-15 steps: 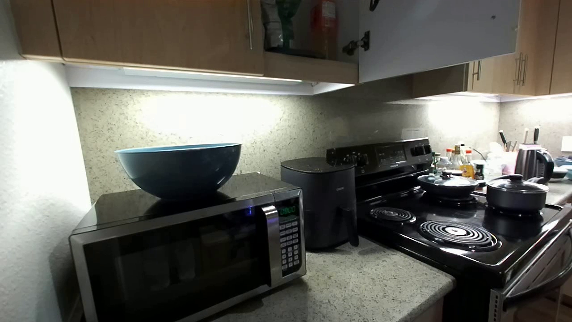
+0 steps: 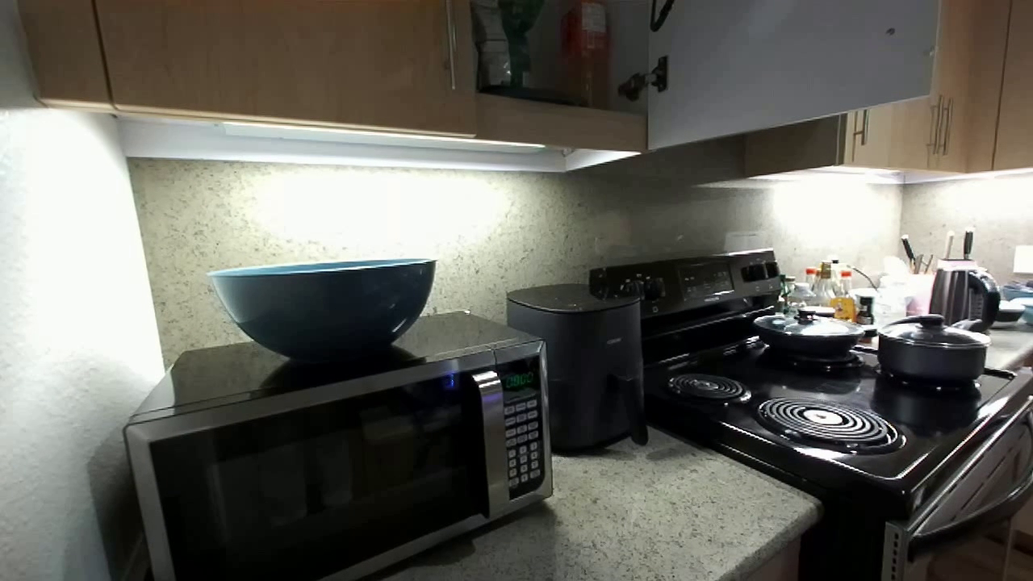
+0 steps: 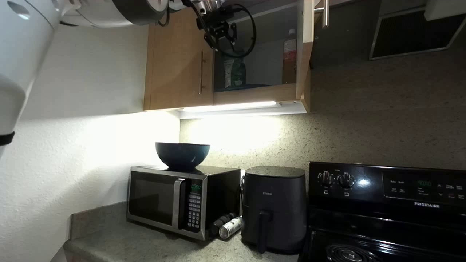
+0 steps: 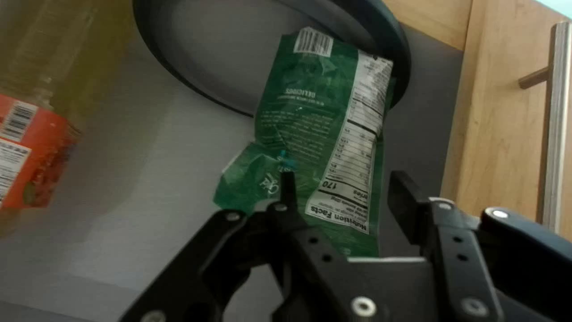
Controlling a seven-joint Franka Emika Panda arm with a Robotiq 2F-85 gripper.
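Note:
A green snack bag [image 4: 316,115] with a white nutrition label lies inside the cabinet, its upper end over a dark round dish [image 4: 177,88]. In the wrist view my gripper is open, with its two black fingers apart and the bag showing in the gap. Whether the bag is truly between the fingertips or only beyond them I cannot tell. From the second exterior view, the gripper [image 3: 227,37] is at the open cabinet's front, partly behind a black cable loop.
A bottle with a red label [image 4: 29,153] stands to one side in the cabinet. The cabinet door [image 2: 794,58] hangs open beside the opening; a closed door with a bar handle [image 4: 555,123] borders the other side. Below are a blue bowl [image 3: 182,155], microwave [image 3: 164,196] and air fryer [image 3: 274,214].
At the top edge of the first exterior view, the small piece of black cable has shifted slightly left and down. The bowl, appliances and cabinet door have not moved.

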